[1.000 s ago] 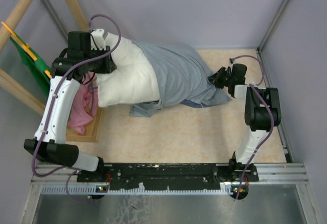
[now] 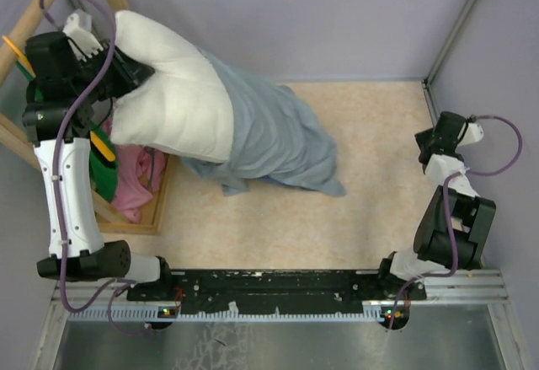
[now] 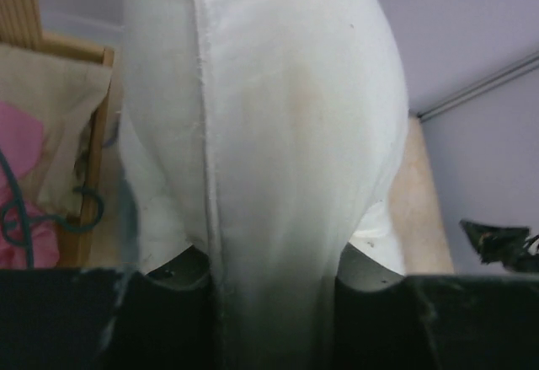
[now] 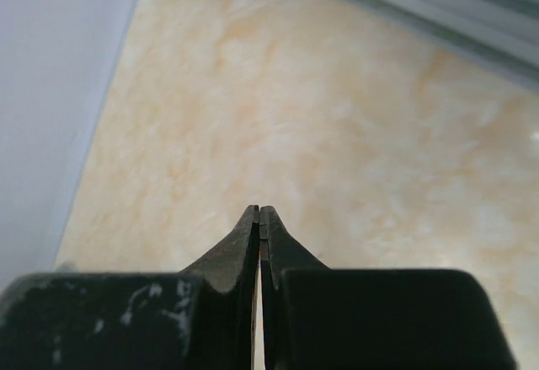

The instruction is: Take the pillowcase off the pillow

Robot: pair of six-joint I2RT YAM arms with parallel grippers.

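The white pillow (image 2: 181,92) is lifted at the left of the top view, its bare end gathered in my left gripper (image 2: 139,75). Seen from the left wrist, the pillow (image 3: 278,117) bulges up between the two fingers, which are shut on it. The blue-grey pillowcase (image 2: 278,134) still covers the pillow's right part and trails rightward over the table. Far off to the right, my right gripper (image 2: 428,141) is apart from the cloth. Its fingertips meet in the right wrist view, with nothing showing between the closed fingers.
Behind my left arm stands a wooden frame (image 2: 50,147) with a pink cloth (image 2: 136,176) in its tray and a green item with a yellow bar. The table (image 2: 379,210) is bare at the right and in front. A wall borders the right side.
My left gripper has moved left, taking the pillow and case with it. A second ago the right gripper held the case's end; now that end is out of its fingers and lies farther left.
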